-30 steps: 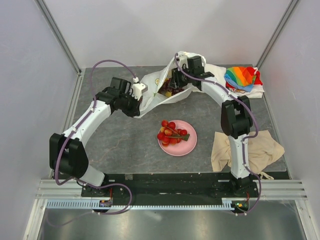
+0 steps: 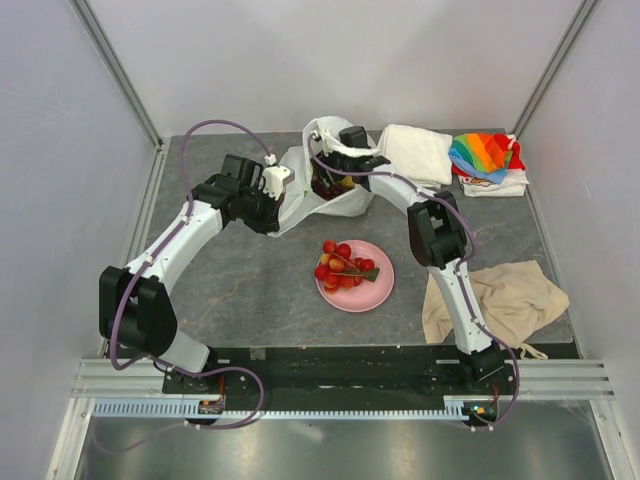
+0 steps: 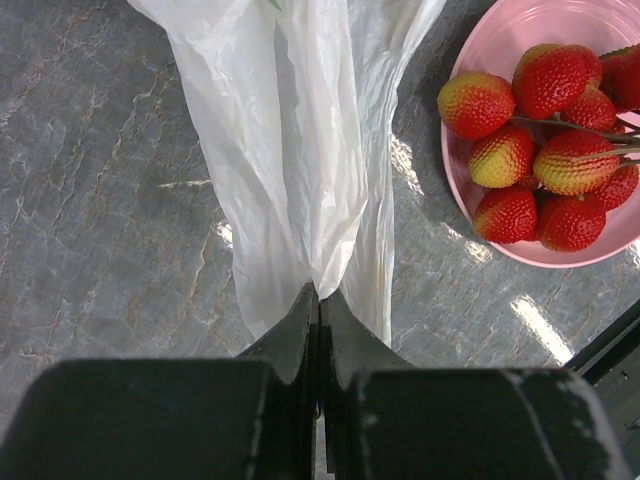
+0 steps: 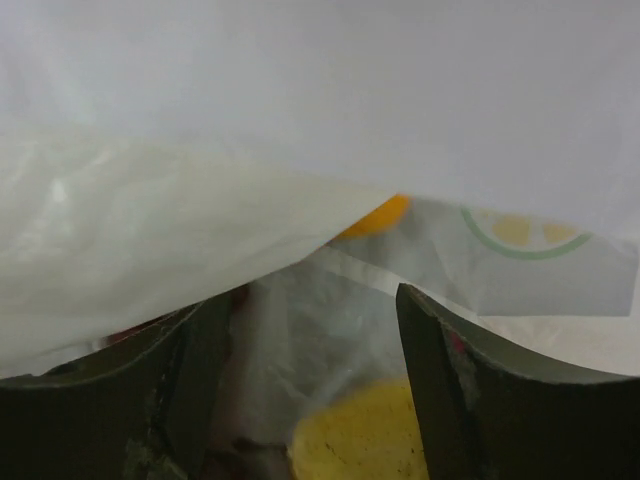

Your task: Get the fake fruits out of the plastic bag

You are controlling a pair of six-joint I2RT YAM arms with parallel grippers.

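Observation:
The white plastic bag (image 2: 345, 207) lies at the back middle, its left edge pulled toward the front. My left gripper is shut on gathered plastic of that edge. Inside the bag, dark red fruits (image 2: 324, 189) show in the top view. My right gripper is within the bag's mouth, its fingers apart. A yellow fruit (image 4: 355, 440) shows low between those fingers in the right wrist view, close to the right one; whether they touch, I cannot tell. Farther in is a bit of something orange (image 4: 380, 217). A fold of plastic covers the upper part of that view.
A pink plate (image 2: 376, 293) holding several red strawberries (image 2: 333, 272) stands at the middle front. White cloth (image 2: 418, 153) and a rainbow cloth (image 2: 487, 153) lie at the back right, a beige cloth (image 2: 515, 300) at the front right. Left of the plate the table is bare.
My right gripper has moved left, lower into the bag, and the bag's right side and top have shifted left with it. The left arm and the plate have stayed put.

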